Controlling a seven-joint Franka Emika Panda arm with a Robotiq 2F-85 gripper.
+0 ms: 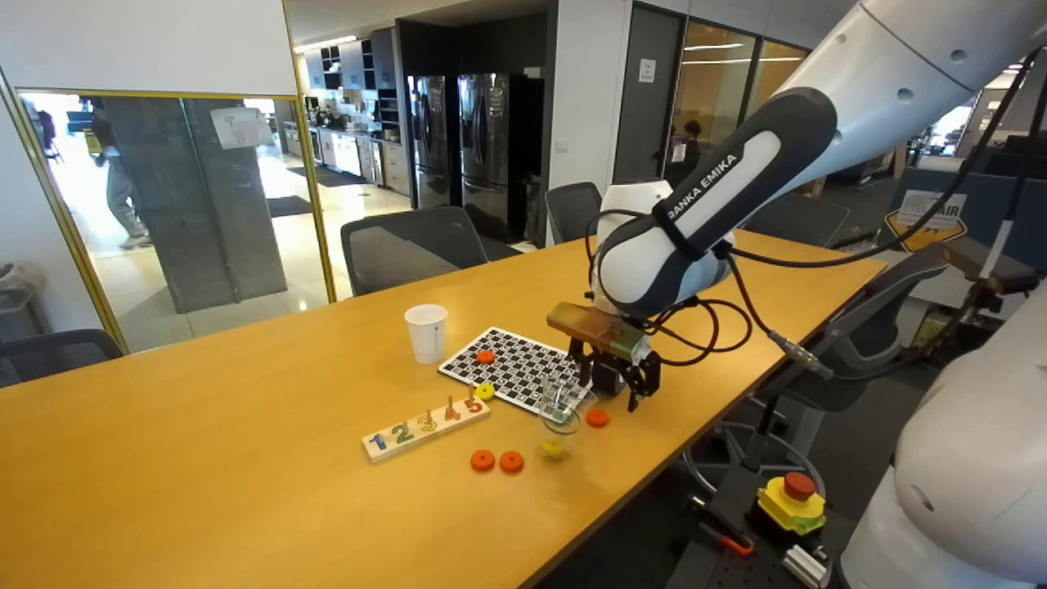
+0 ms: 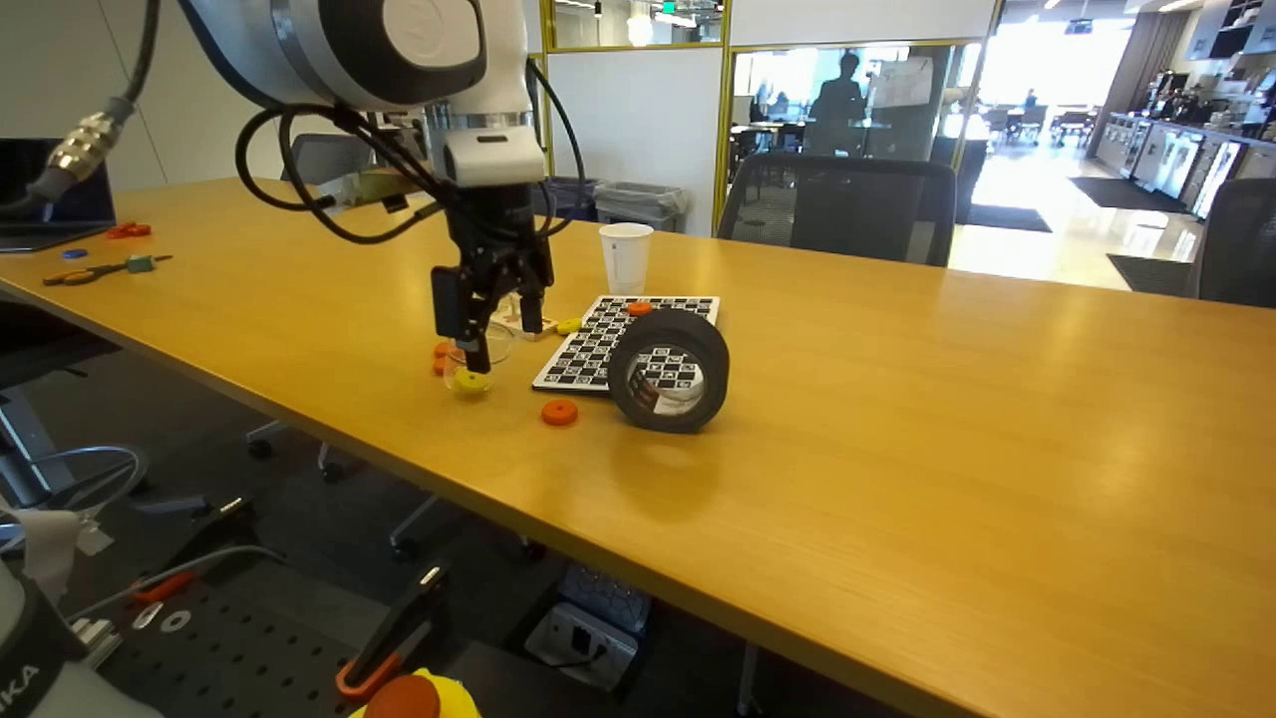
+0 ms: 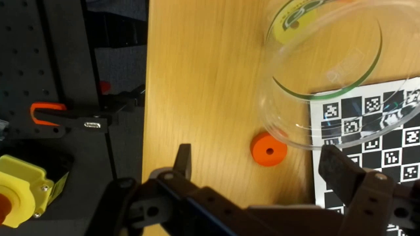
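Note:
My gripper [image 1: 613,384] hangs over the table, its fingers wide apart and nothing between them. In the wrist view, an orange disc [image 3: 268,149] with a centre hole lies on the wood, seen between the fingers. A clear cup [image 3: 326,74] fills the upper right there, with a yellow disc [image 3: 293,27] at its far end; I cannot tell how far the cup leans. In exterior view 2, the gripper [image 2: 504,341] stands near the clear cup [image 2: 484,347] and left of a black tape roll [image 2: 703,359].
A checkered board [image 1: 520,363] lies beside the cup, bearing an orange disc [image 1: 486,357]. A wooden number board [image 1: 427,430] with pegs, a yellow disc [image 1: 485,392], two orange discs [image 1: 482,460] and a white cup [image 1: 427,334] are close by. The table's left part is free.

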